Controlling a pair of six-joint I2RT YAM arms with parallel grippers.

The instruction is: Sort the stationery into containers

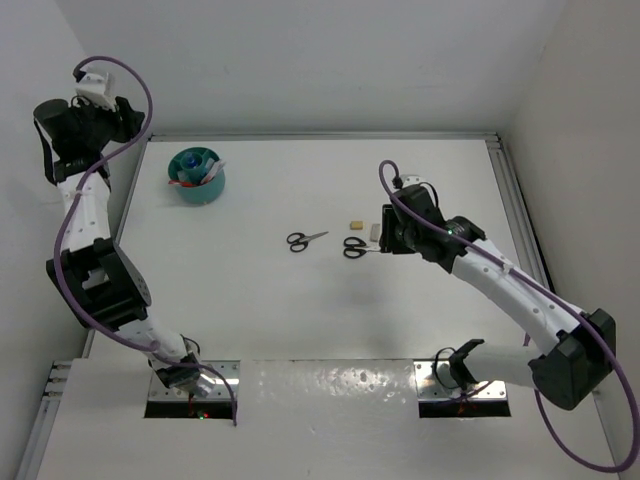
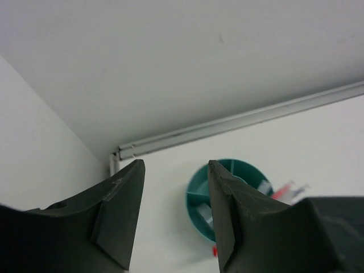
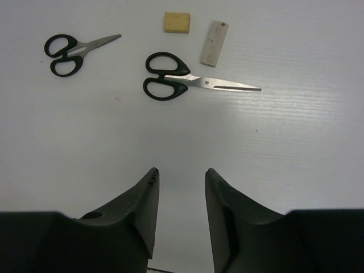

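A teal round container [image 1: 198, 193] at the back left holds pens and other items. My left gripper is raised beside it at the far left, part open with nothing visible between its fingers. My right gripper hangs above the table at the right, its fingertips apart and nothing visible between them. Below it lie black-handled scissors [image 3: 206, 83], a yellow block [image 3: 177, 23] and a grey block [image 3: 214, 44]. Smaller scissors [image 3: 62, 56] lie farther left, near the middle of the table in the top view.
Walls border the table on the left, back and right, with metal rails along its edges. The white table [image 1: 270, 300] is clear at the front and between the container and the scissors.
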